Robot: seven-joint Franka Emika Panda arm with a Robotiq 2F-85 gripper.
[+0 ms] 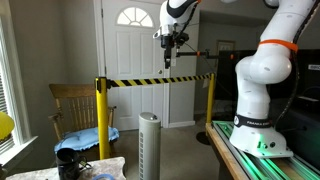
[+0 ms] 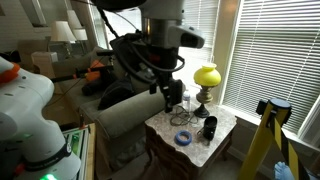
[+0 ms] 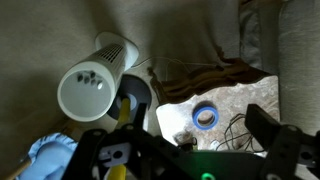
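My gripper is open, its dark fingers (image 3: 270,130) wide apart with nothing between them. It hangs high in the air, well above a small marble-topped table (image 2: 160,127). A blue ring, like a tape roll (image 3: 205,117), lies on that tabletop, seen below the gripper in the wrist view. The black mug (image 2: 210,128) stands farther along the same table. In exterior view 1 the gripper (image 1: 172,45) is at the upper middle, far from the mug (image 1: 68,160).
A white tower unit (image 1: 149,145) stands beside the table. Behind it, a yellow post (image 1: 102,120) carries a striped barrier band (image 1: 160,81). A yellow lamp (image 2: 207,77) and a loose dark cable (image 3: 235,130) are on the table. A wooden chair (image 1: 82,112) stands at the back.
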